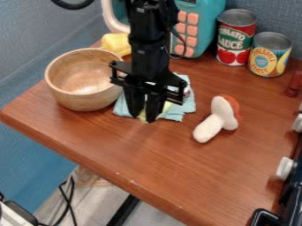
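Note:
The black gripper (148,108) points straight down over a light blue cloth (179,107) on the wooden table. A pale yellow object (165,110) shows just at its fingertips, mostly hidden by the gripper. Whether the fingers are closed on it I cannot tell.
A wooden bowl (76,85) is at left, a yellow object (115,41) behind it. A teal toy appliance (193,18), tomato sauce can (235,39) and second can (269,56) stand at back. A mushroom toy (217,118) lies right. The front table is clear.

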